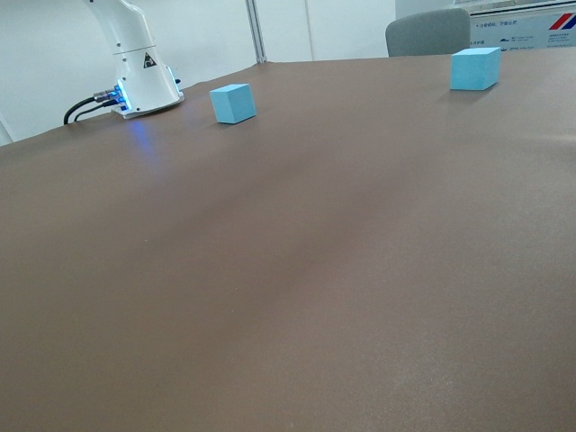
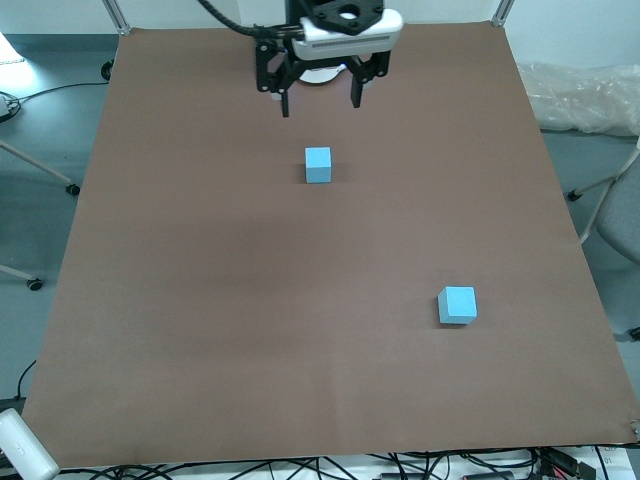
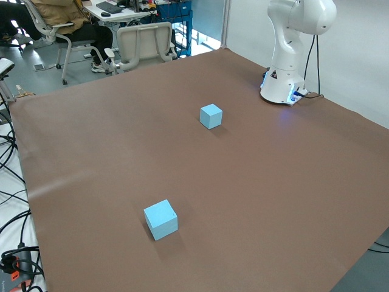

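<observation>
My black-and-white gripper [image 2: 320, 102] hangs at the far end of the brown table, open, its fingers apart with nothing seen between them. A light blue cube [image 2: 318, 165] rests below it on the table, also visible in the top view [image 1: 232, 103] and the right view [image 3: 211, 116]. A second light blue cube [image 2: 457, 305] lies toward the near right, also in the top view [image 1: 474, 69] and the right view [image 3: 160, 219]. The gripper is out of view in the other two cameras; only the white arm base [image 3: 283, 83] shows there.
The brown tabletop [image 2: 230, 330] is otherwise bare, with wide free room around both cubes. Cables [image 2: 300, 465] run along the near edge. Chairs and a seated person are beyond the table in the right view.
</observation>
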